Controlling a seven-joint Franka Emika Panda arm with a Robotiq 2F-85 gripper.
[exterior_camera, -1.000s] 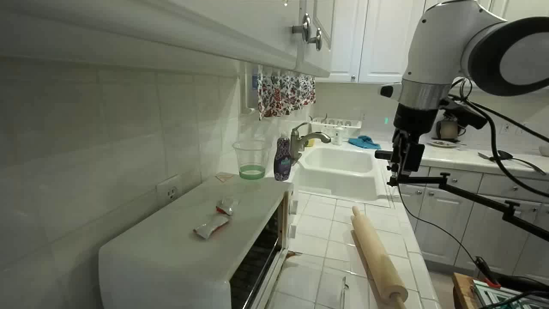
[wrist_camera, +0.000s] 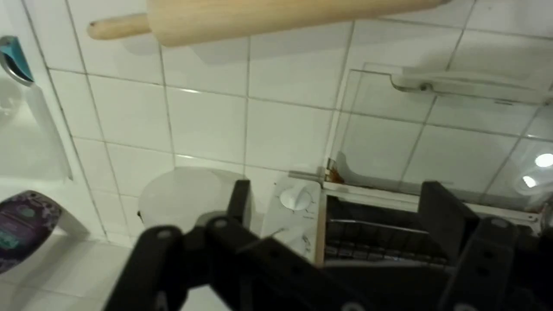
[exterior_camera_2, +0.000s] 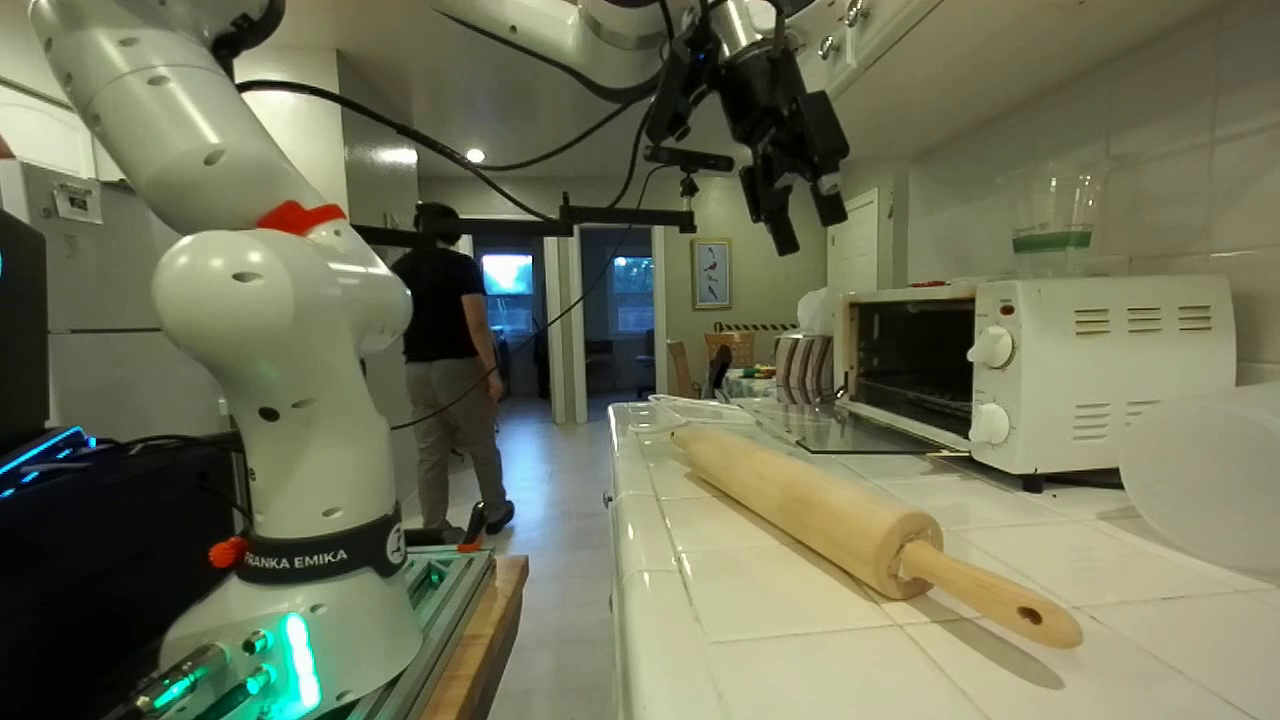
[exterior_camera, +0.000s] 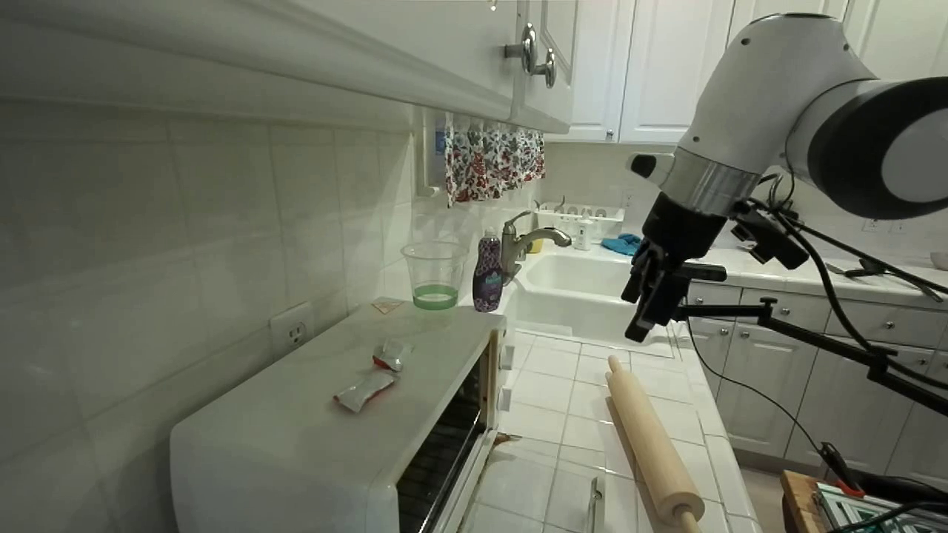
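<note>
My gripper (exterior_camera: 641, 315) hangs in the air above the counter, on the sink side of the rolling pin, with nothing between its fingers. In exterior view 2 the gripper (exterior_camera_2: 806, 234) is high over the counter, fingers apart. The wooden rolling pin (exterior_camera: 651, 439) lies along the counter's outer edge; the wrist view has the pin (wrist_camera: 269, 18) along its top. The white toaster oven (exterior_camera_2: 1116, 360) stands against the wall with its glass door (wrist_camera: 414, 124) lowered onto the counter. Between my spread fingers in the wrist view appear the oven's knob (wrist_camera: 295, 198) and dark opening.
On the oven lie two small wrappers (exterior_camera: 364, 389) and a clear cup (exterior_camera: 435, 280) with a green band. A purple soap bottle (exterior_camera: 488, 272) stands beside the sink (exterior_camera: 569, 306). A round translucent lid (exterior_camera_2: 1206, 474) leans near the oven. Tiles between pin and oven are partly covered by the lowered glass door.
The arm has swung left in exterior view 1, toward the oven and wall, and its hand has tilted from near vertical. The rolling pin and the oven have stayed put.
</note>
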